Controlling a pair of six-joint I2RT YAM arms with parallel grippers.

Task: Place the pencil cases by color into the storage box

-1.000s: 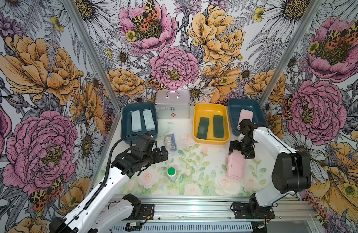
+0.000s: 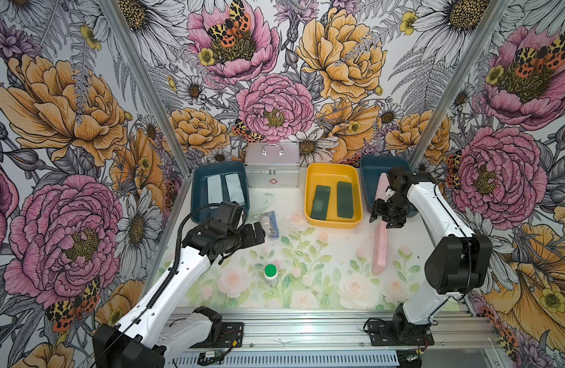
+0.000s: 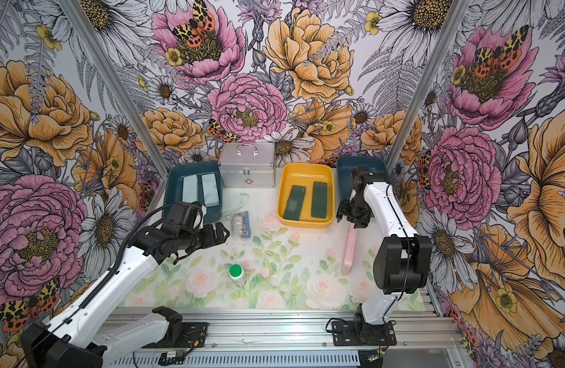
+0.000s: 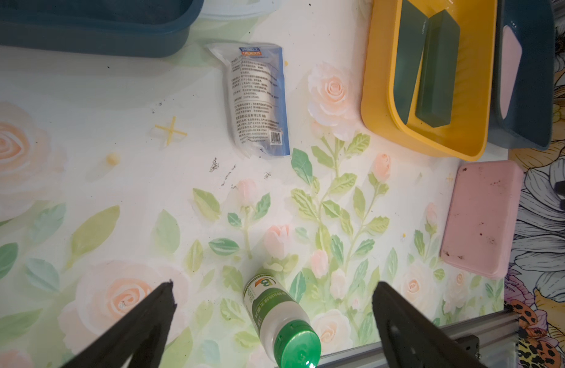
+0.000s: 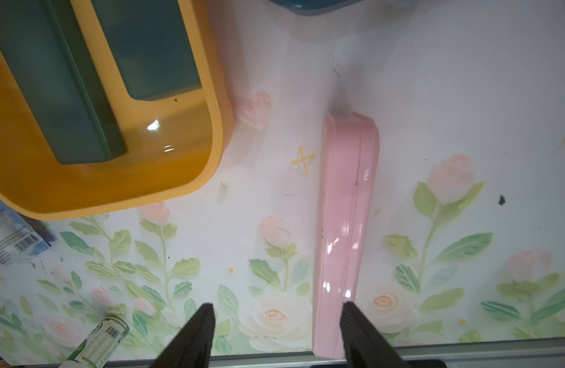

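Observation:
The pink pencil case [image 2: 379, 254] stands narrow and on edge on the table, its broad face [image 4: 481, 217] showing in the left wrist view. My right gripper [image 2: 380, 213] hangs over its far end with parted fingers [image 5: 193, 340], not visibly gripping it. Another pink case [image 4: 510, 67] is inside the right blue box [image 4: 532, 86]. Two green cases [image 2: 320, 202] lie in the yellow box [image 2: 334, 223]; two pale blue cases [image 2: 215, 190] lie in the left blue box [image 2: 199, 184]. My left gripper [image 2: 257, 235] is open and empty above the table.
A silver first-aid case [image 2: 272, 174] stands at the back between boxes. A plastic packet [image 4: 256, 101] lies left of the yellow box, and a green-capped bottle [image 4: 282, 322] stands near the front. The front middle of the table is otherwise clear.
The pink case on the table has gone from lying flat to standing on edge. My right gripper has moved back, toward the right blue box. The left arm has shifted slightly.

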